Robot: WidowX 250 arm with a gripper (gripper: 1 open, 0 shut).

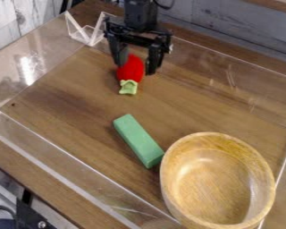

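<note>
My black gripper (pixel 137 55) hangs at the top centre, open, its fingers straddling a red object with a pale green end (pixel 131 73), like a toy vegetable, lying on the wooden table (pixel 74 107). Whether the fingers touch it is unclear. A green block (pixel 138 140) lies lower centre. A wooden bowl (pixel 218 182) sits at the lower right.
Clear plastic walls edge the table on the left and front. A small clear piece (pixel 86 29) stands at the back left. The right and middle-left of the table are otherwise bare.
</note>
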